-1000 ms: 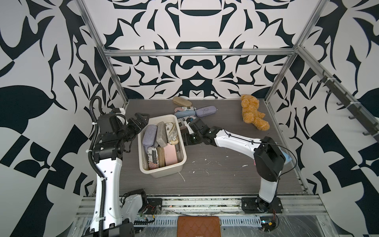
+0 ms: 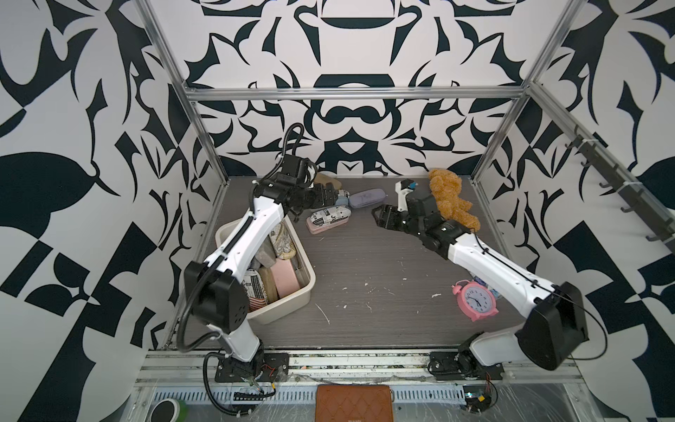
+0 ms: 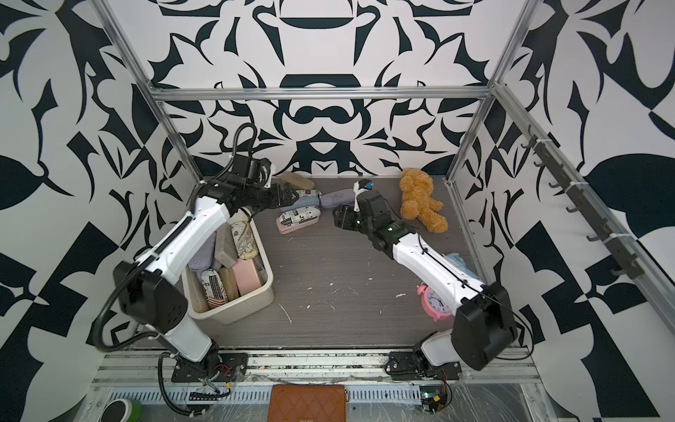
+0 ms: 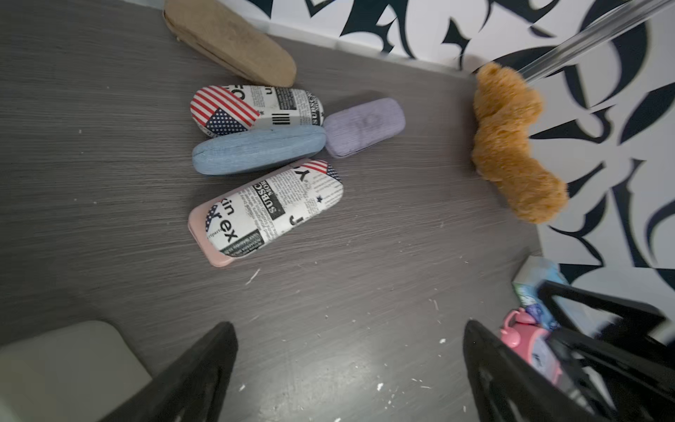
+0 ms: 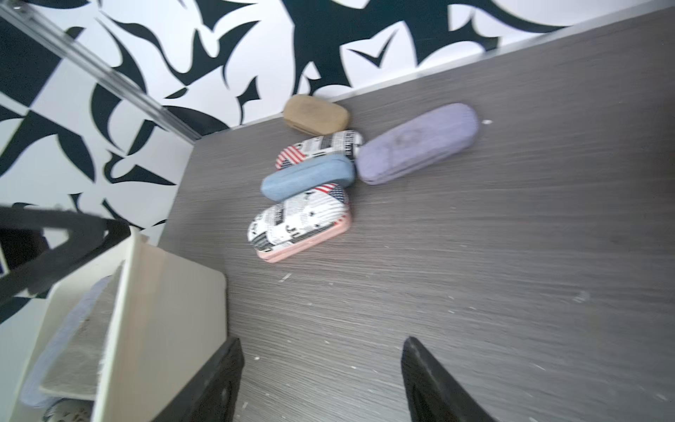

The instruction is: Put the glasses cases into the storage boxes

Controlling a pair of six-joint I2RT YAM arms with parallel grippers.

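Note:
At the back of the table lie several glasses cases: a tan one (image 4: pixel 232 38), a newspaper-print one (image 4: pixel 295 105), a blue one (image 4: pixel 260 149), a purple one (image 5: pixel 418 142) and a pink-based newsprint one (image 4: pixel 270 207). The cream storage box (image 3: pixel 239 313) stands at left, holding several cases, among them a pink one (image 3: pixel 246 276). My left gripper (image 2: pixel 329 195) hangs over the loose cases, open and empty. To the right of them, in the air, my right gripper (image 2: pixel 383 216) is open too, nothing between its fingers. In the top left view the left arm hides part of the box.
An orange teddy bear (image 3: pixel 422 200) sits at the back right. A pink alarm clock (image 2: pixel 477 300) and a light-blue packet (image 3: pixel 460 266) are at the right, partly behind the right arm. The table's middle is clear apart from small scraps.
The box has shifted left from where it was about a second ago. Since about a second ago my left gripper has moved toward the loose cases, and my right gripper has moved right, away from the box.

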